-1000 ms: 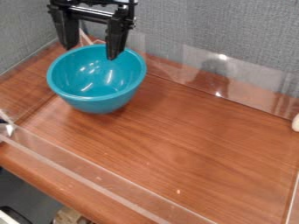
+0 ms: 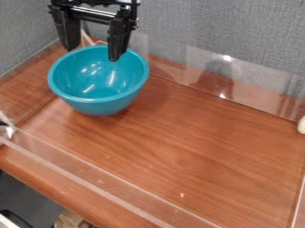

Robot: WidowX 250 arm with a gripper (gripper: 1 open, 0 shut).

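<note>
A blue plastic bowl (image 2: 98, 89) stands upright on the wooden table (image 2: 179, 160) at the upper left, empty as far as its inside shows. My gripper (image 2: 92, 44) hangs over the back of the bowl with its two black fingers wide apart and open, nothing held between them.
A grey felt wall and a clear strip run along the back of the table. A small white object (image 2: 300, 125) sits at the right edge of the view. The middle and right of the tabletop are bare. The front-left edge drops to a dark area below.
</note>
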